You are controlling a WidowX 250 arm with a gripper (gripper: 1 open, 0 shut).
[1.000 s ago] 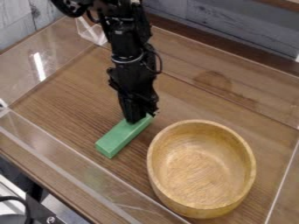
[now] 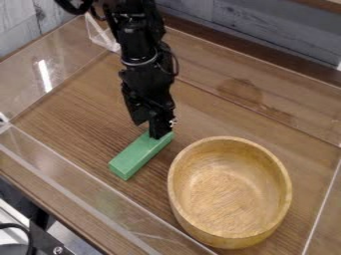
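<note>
A green rectangular block (image 2: pixel 139 156) lies flat and diagonal on the wooden table, left of a large tan oval bowl (image 2: pixel 229 192). My black gripper (image 2: pixel 147 126) hangs just above and behind the block's upper end, open, with nothing seen held between its fingers.
The table (image 2: pixel 253 70) is bare to the back and right of the bowl and to the left of the block. Pale walls edge it at the left and back. A black cable lies at the bottom left.
My gripper has shifted only a little, still at the block's upper end. The block and bowl look unmoved.
</note>
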